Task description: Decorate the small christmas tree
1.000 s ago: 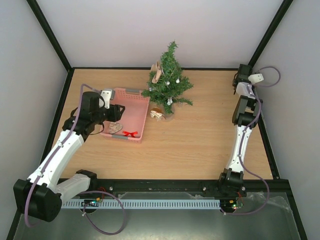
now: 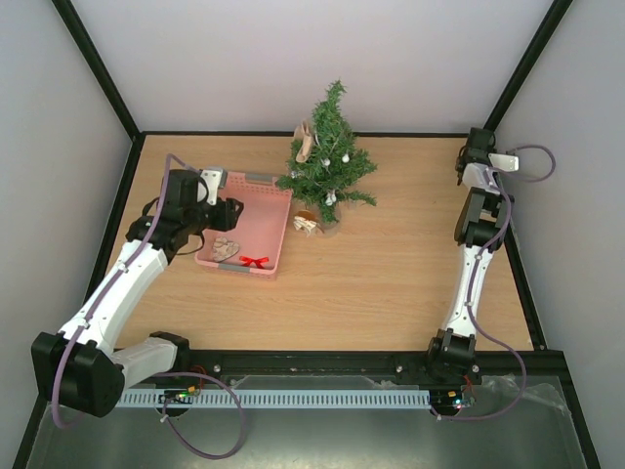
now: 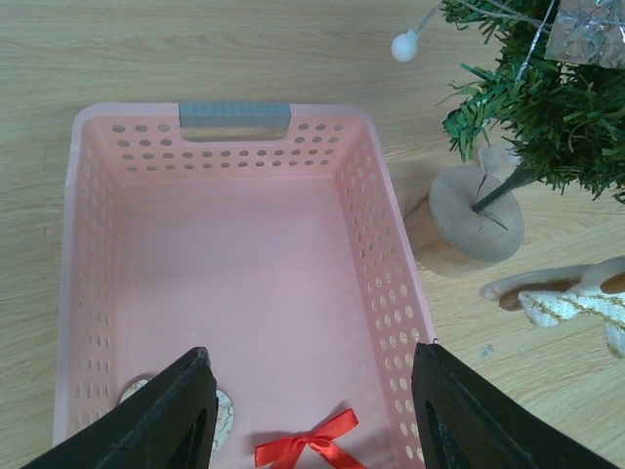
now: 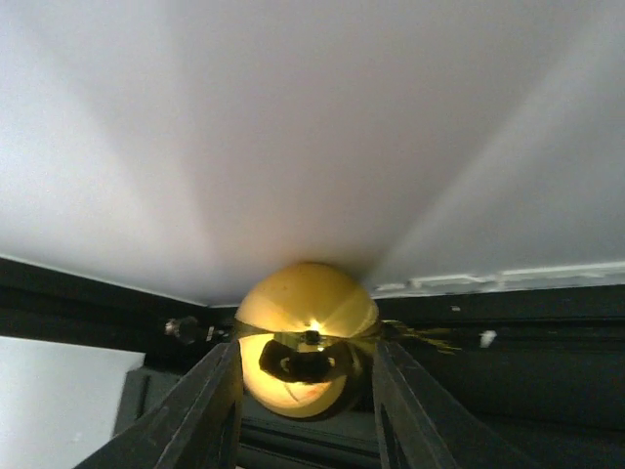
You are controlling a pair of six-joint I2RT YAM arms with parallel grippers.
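Observation:
The small green Christmas tree (image 2: 332, 161) stands at the back centre, with several ornaments on its branches. Left of it is the pink basket (image 3: 366, 186), holding a red bow (image 3: 308, 445) and a pale ornament (image 3: 223, 420), partly hidden by a finger. My left gripper hangs over the basket, open and empty. In the back right corner, my right gripper is open, its fingers (image 4: 220, 391) on either side of a shiny gold ball (image 4: 308, 293). Whether they touch it, I cannot tell. The top view does not show the ball.
A white-and-brown figure (image 2: 306, 224) lies on the table by the tree's wooden base (image 3: 479, 215). The right gripper is close to the back wall (image 4: 293, 117) and dark frame. The table's middle and right front (image 2: 381, 283) are clear.
Compared with one second ago, the left arm has shifted slightly toward the back. The right wrist has turned a little, and its cable has moved. Tree and basket are unchanged.

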